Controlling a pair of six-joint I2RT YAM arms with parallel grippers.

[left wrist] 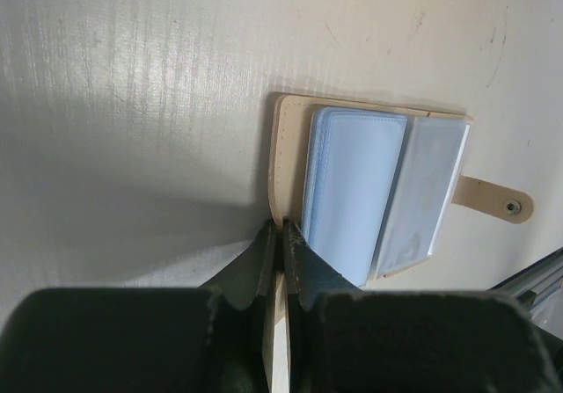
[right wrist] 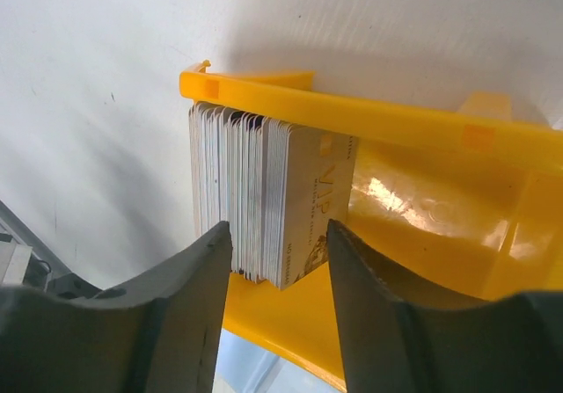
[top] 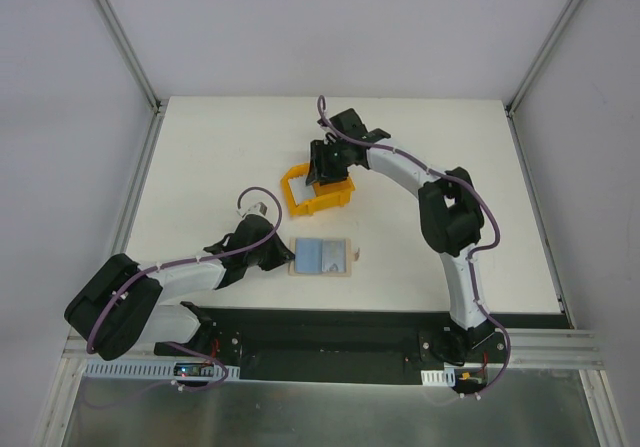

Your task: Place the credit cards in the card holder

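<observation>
The credit cards (right wrist: 264,191) stand in a tight row in a yellow tray (right wrist: 405,129), a gold card (right wrist: 318,195) at the row's right end. Over them, my right gripper is open, one fingertip on each side of the row's near end, holding no card. In the top view this right gripper (top: 322,175) covers part of the tray. The tan card holder (left wrist: 290,160), with a blue pocket sleeve (left wrist: 356,191) and a clear sleeve (left wrist: 424,191), lies opened flat. My left gripper is shut on its left edge.
A snap strap (left wrist: 493,197) sticks out from the holder's right side. The tray lies just beyond the holder on the white table (top: 420,267). Bare table spreads to the right and at the far left.
</observation>
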